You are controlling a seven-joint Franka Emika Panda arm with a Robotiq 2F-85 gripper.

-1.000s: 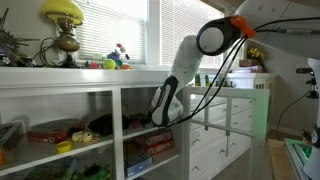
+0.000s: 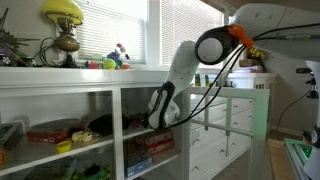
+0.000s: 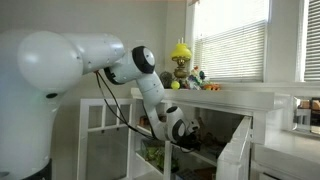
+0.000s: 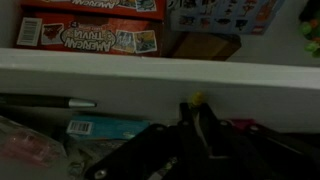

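Note:
My gripper is low over the white shelf [image 4: 140,80], close behind its front edge in the wrist view. Its dark fingers sit near each other in shadow, and how wide they stand is hard to make out. A small yellow thing [image 4: 197,98] shows right at the tips; whether it lies between them is unclear. A dark pen [image 4: 47,101] with a silver end rests on the shelf to the left. Near it are a blue box [image 4: 108,129] and a clear bag with reddish contents [image 4: 28,143]. In exterior view 1 the arm's white wrist [image 2: 163,107] reaches into the shelf opening.
Red trivia boxes [image 4: 95,36] occupy the lower shelf. A white upright [image 2: 117,130] divides the shelves beside the gripper. White drawers [image 2: 208,150] stand right of the opening, and a lamp [image 2: 65,30] stands on the top.
In exterior view 1 my gripper has shifted slightly left and lower at the shelf opening. The boxes and other shelf items look unmoved.

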